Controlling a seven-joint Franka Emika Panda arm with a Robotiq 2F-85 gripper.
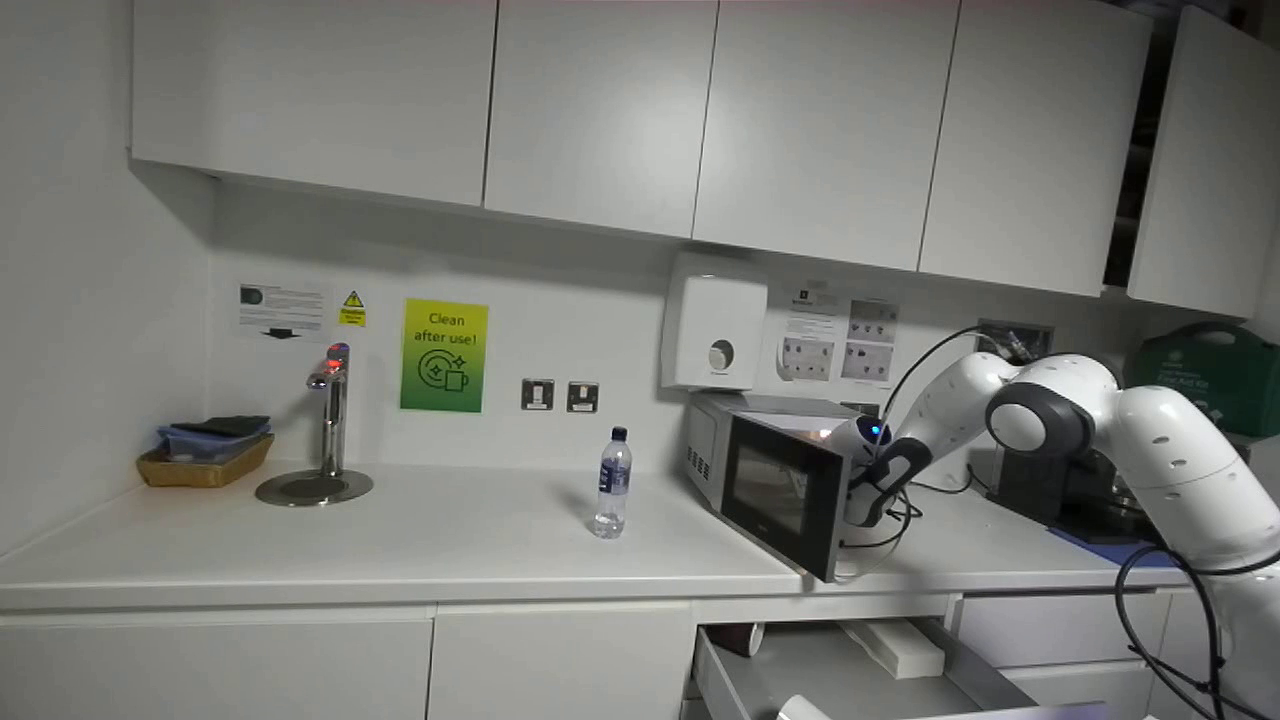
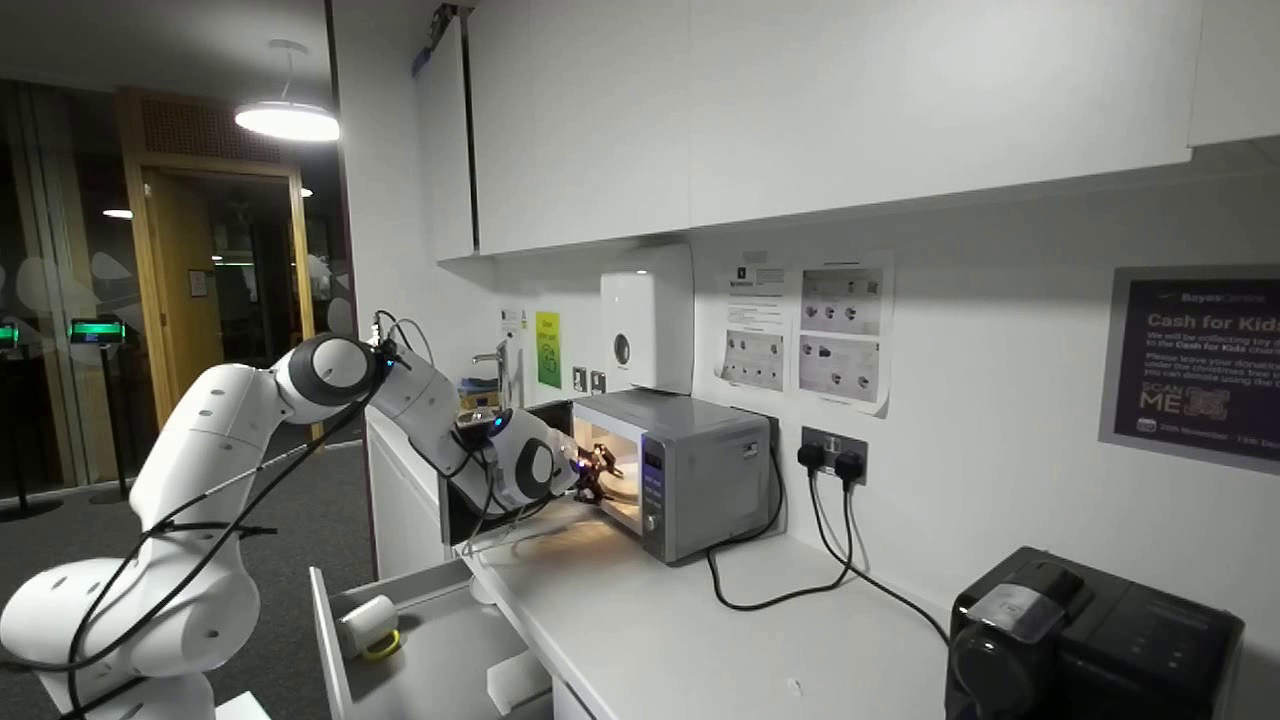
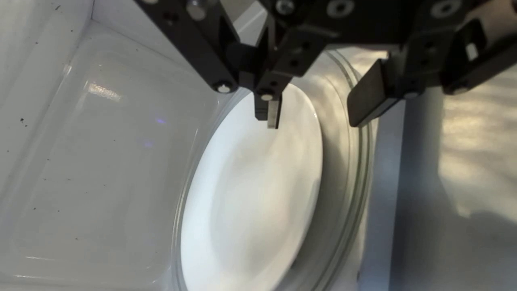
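Inside the lit microwave, a white plate lies on the glass turntable. My gripper reaches in through the open doorway. Its fingers stand apart, with a clear gap between the fingers. In the wrist view one finger overlaps the upper part of the plate and the other is beyond its rim, over the turntable. I see nothing held; whether a finger touches the plate I cannot tell. The microwave door is swung open beside my arm.
Below the counter a drawer is pulled out, with a white mug inside. A water bottle stands left of the microwave. Black cables cross the counter near a coffee machine.
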